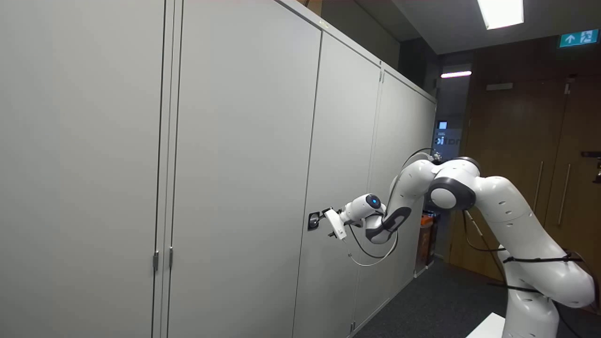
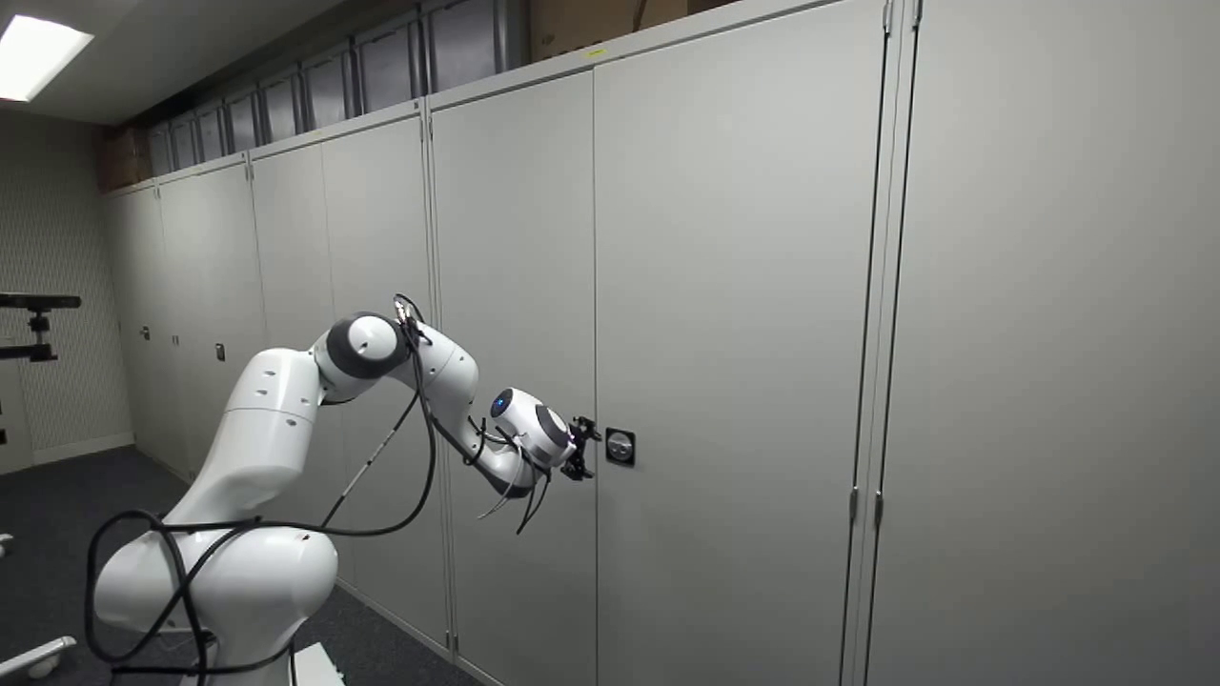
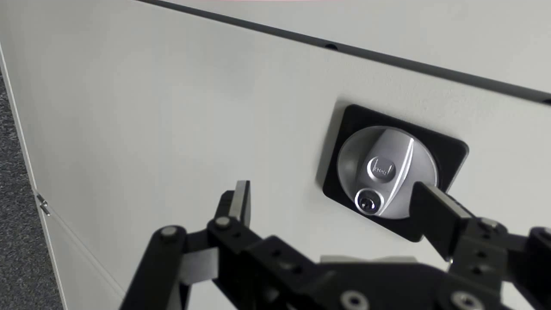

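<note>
A round silver turn handle with a keyhole (image 3: 382,168) sits on a square black plate, set in a grey cabinet door (image 3: 206,113). My gripper is open, its fingers wide apart in the wrist view, with nothing gripped. The right finger (image 3: 436,219) overlaps the lower right edge of the handle, while the left finger (image 3: 240,204) is over bare door. Whether either one touches cannot be told. In exterior view 1 the gripper (image 1: 327,222) is close beside the handle plate (image 1: 313,220). Exterior view 2 has the gripper (image 2: 591,450) just left of the handle (image 2: 620,446).
A dark seam (image 3: 289,35) between two shut doors runs close to the handle. More grey cabinet doors (image 2: 732,286) form a flat wall on both sides. Loose cables (image 2: 429,480) hang along the arm. Carpeted floor (image 1: 445,295) lies below, with free room in front of the cabinets.
</note>
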